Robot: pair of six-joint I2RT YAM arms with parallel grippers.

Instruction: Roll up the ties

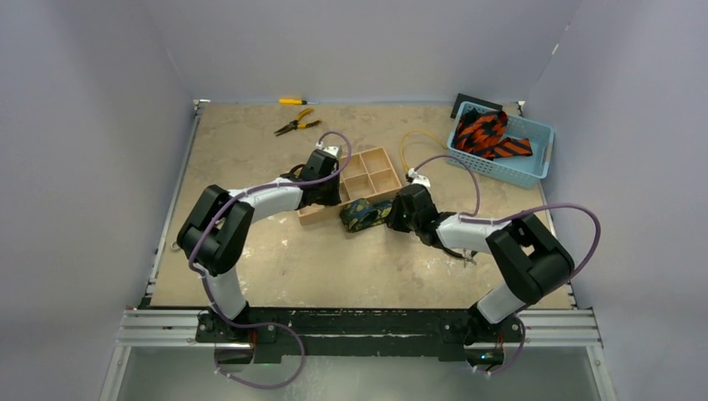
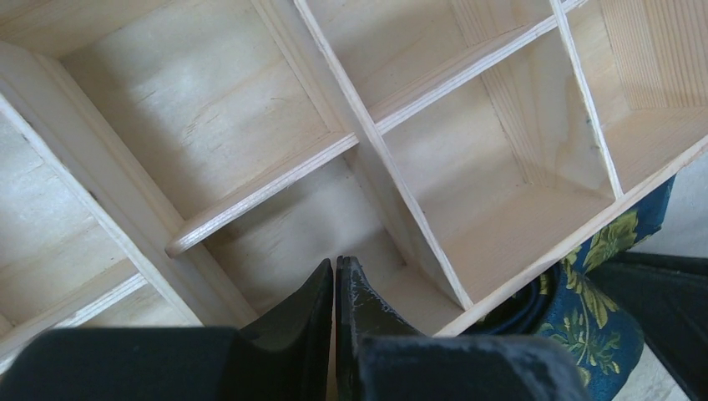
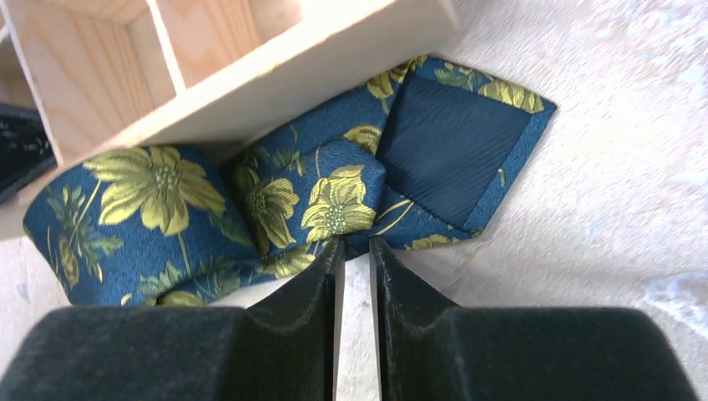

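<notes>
A dark blue tie with yellow flowers point(image 1: 357, 215) point(image 3: 161, 199) lies bunched and folded along the near side of the wooden compartment box point(image 1: 375, 164) point(image 2: 518, 264). My right gripper point(image 1: 395, 222) has its tips low at the tie's near edge, slightly apart; whether cloth is between them is unclear. My left gripper point(image 1: 332, 196) is shut above a compartment of the box, nothing visible between its fingers. In the top view, red and black striped ties point(image 1: 480, 129) lie in the blue basket point(image 1: 518, 174).
Pliers point(image 1: 294, 124) and a yellow screwdriver point(image 1: 292, 101) lie at the back. A yellow cord point(image 1: 403, 146) lies between box and basket. The near middle of the table is clear.
</notes>
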